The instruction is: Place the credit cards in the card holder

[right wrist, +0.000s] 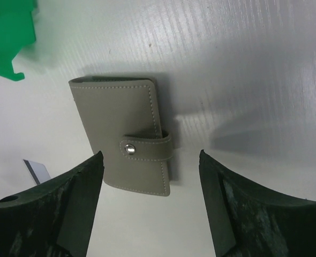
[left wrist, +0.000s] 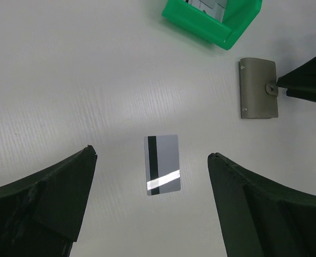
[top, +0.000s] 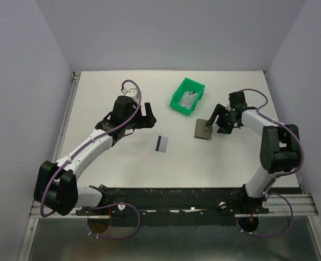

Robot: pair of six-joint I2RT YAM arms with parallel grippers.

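A grey credit card (top: 162, 143) with a black stripe lies flat on the table, between and beyond the open fingers of my left gripper in the left wrist view. The closed olive-grey card holder (right wrist: 112, 112), with a snap strap, lies right of the card. My right gripper is low at the holder's right side, fingers apart around its strap edge from this view, holding nothing. A green tray (top: 179, 102) at the back holds grey card-like items.
The white table (top: 122, 168) is otherwise clear around the card and holder, with free room at the front and left.
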